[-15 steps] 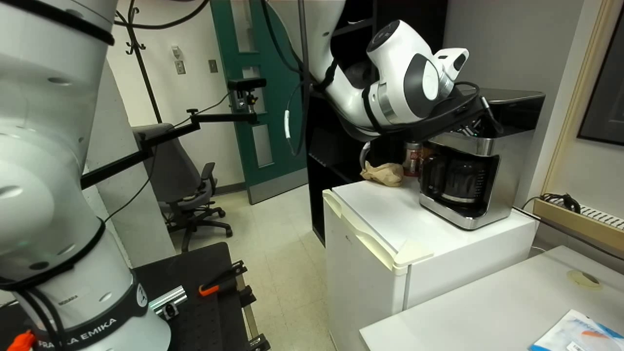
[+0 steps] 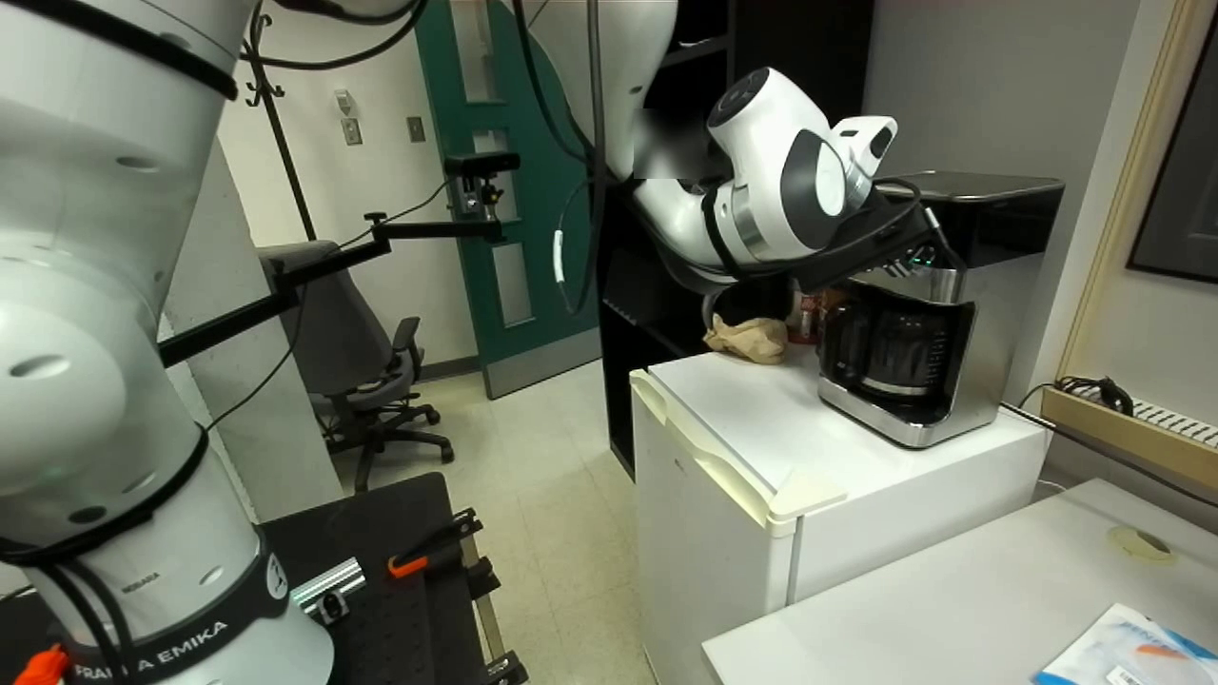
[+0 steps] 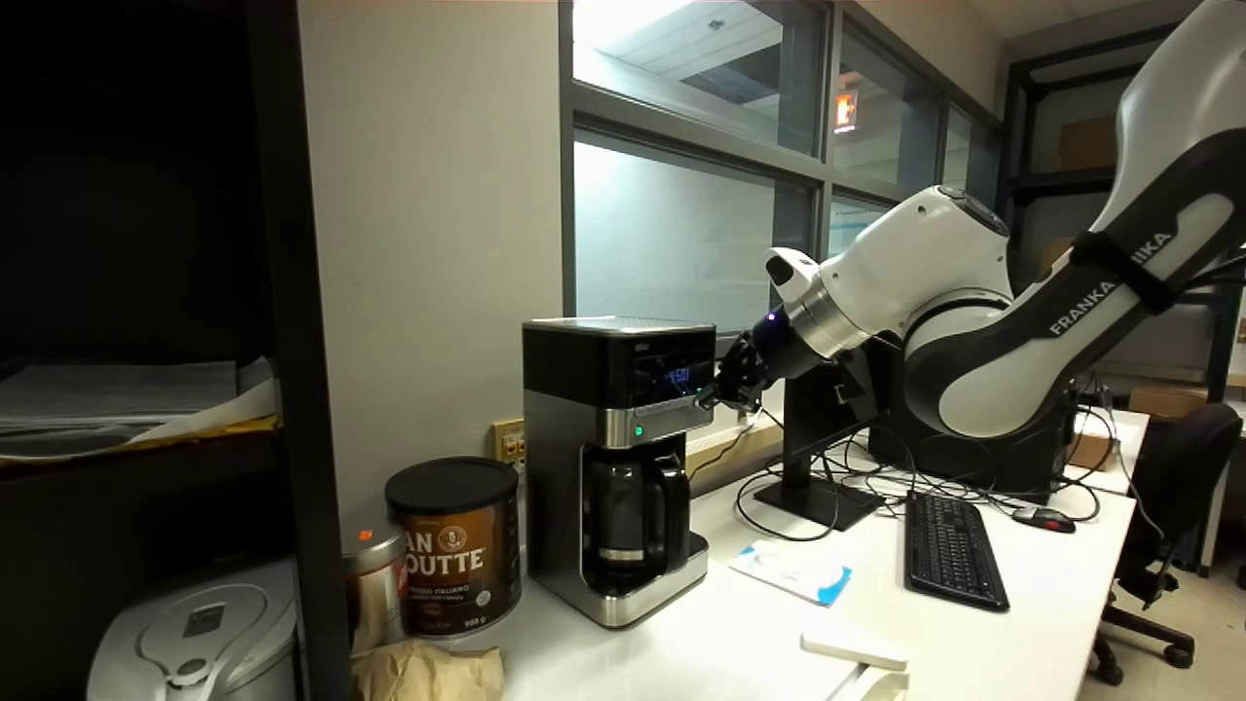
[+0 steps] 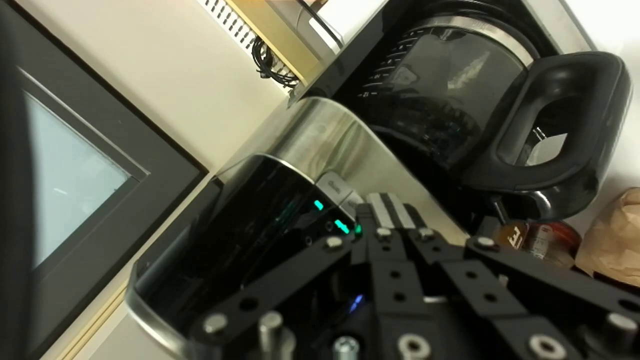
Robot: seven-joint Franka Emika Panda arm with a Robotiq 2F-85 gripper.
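A black and silver coffee maker (image 3: 556,467) stands on the white fridge top, its lit display reading in blue and a green light showing lower on its front. The glass carafe (image 4: 444,84) with its black handle sits inside. My gripper is shut, with nothing visible between its fingers. In the wrist view its tips are at the row of silver buttons (image 4: 336,186) along the front panel, overlapping one end of that row. Whether they press or only hover close cannot be told. Teal lights glow on the panel beside them.
A brown coffee can (image 3: 456,549) and a crumpled paper bag (image 2: 748,339) stand beside the machine. The fridge top (image 2: 742,394) is bare in front of it. Over on the desk lie a keyboard (image 3: 952,549), a monitor and loose cables.
The arm's wrist and gripper have come lower and tilted somewhat, down toward the coffee maker's button panel. The coffee maker and carafe have not moved.
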